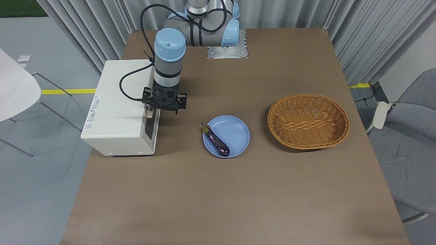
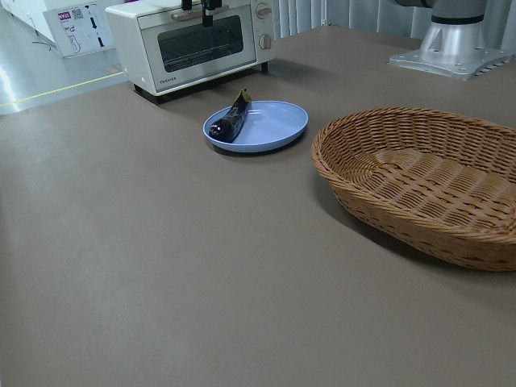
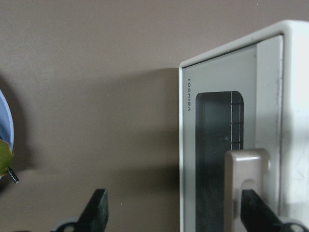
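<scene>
A white Toshiba toaster oven [image 1: 116, 110] stands at the left of the table, its glass door [image 2: 201, 44] closed. My gripper is open at the top of the door, with one finger over the handle [image 3: 244, 169] and the other out over the table in the wrist view. A blue plate [image 1: 233, 134] holds a dark purple eggplant [image 1: 217, 142] with a green stem, just right of and nearer than the oven.
An empty wicker basket [image 1: 308, 121] sits right of the plate. The robot's base [image 1: 233, 51] is at the back. The front of the table [image 1: 237, 204] is clear.
</scene>
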